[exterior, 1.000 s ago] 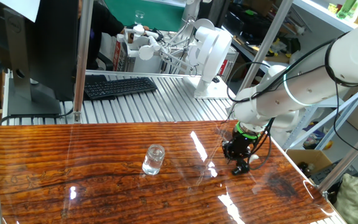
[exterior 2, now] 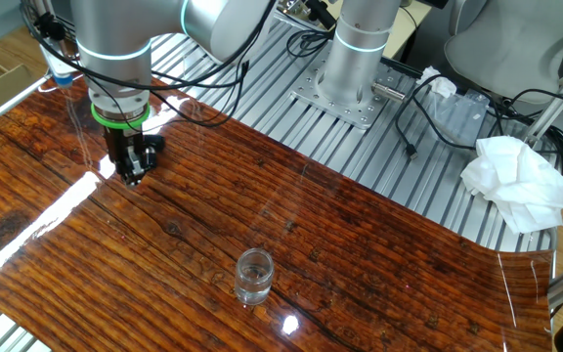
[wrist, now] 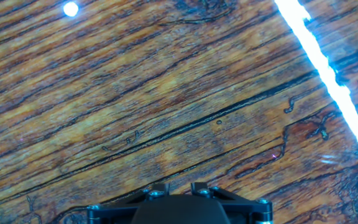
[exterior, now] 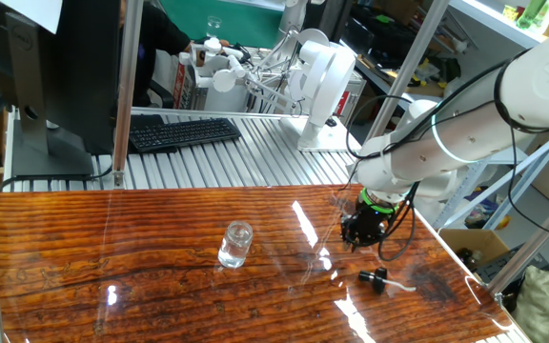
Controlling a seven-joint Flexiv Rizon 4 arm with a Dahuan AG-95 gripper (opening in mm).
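On the glossy wooden table a clear glass jar point(exterior: 235, 245) stands upright, partly filled with clear liquid; exterior view 2 shows the same jar point(exterior 2: 254, 277) near its lower middle. A small black piece with a slender white part point(exterior: 379, 280) lies on the wood at the right in exterior view 1. My gripper point(exterior: 353, 243) hangs low over the table just behind this piece, well to the right of the jar. In the wrist view a narrow gap separates the tips of my gripper, with only bare wood beyond.
The wooden tabletop point(exterior 2: 379, 244) is mostly clear around the jar. Behind it, a keyboard point(exterior: 184, 134) and a white round-headed device point(exterior: 330, 81) stand on the slatted metal surface. Crumpled white paper point(exterior 2: 514, 184) lies at the right in exterior view 2. Cables loop around the arm.
One second ago the black piece was at my gripper's fingers. It has since come away, now lying nearer the viewer, its white part pointing right. The arm and jar look nearly unmoved.
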